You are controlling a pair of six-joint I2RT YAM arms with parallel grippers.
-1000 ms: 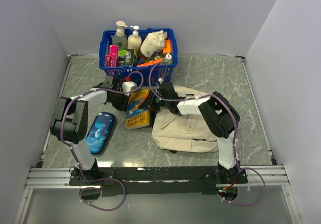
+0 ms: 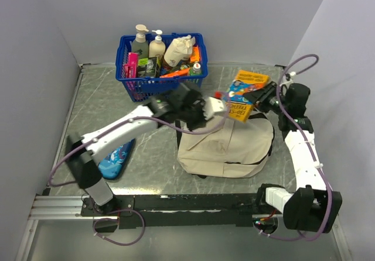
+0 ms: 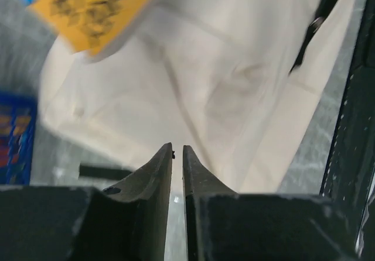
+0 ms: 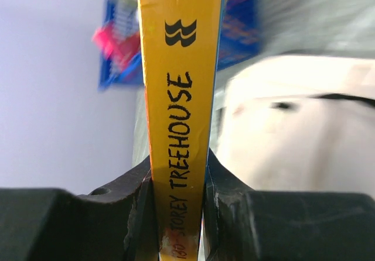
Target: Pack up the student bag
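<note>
A yellow book, whose spine reads "Storey Treehouse", is held cover up in my right gripper above the beige bag. In the right wrist view that gripper is shut on it. My left gripper is over the bag's left part, just left of the book; in the left wrist view its fingertips are close together with nothing visible between them, over the pale fabric.
A blue basket full of bottles, packets and a pouch stands at the back. A blue pencil case lies at the front left, partly behind the left arm. The counter is clear at far left.
My right gripper has carried the book from beside the basket rightward to above the bag. My left gripper has left the book's side and swung right over the bag.
</note>
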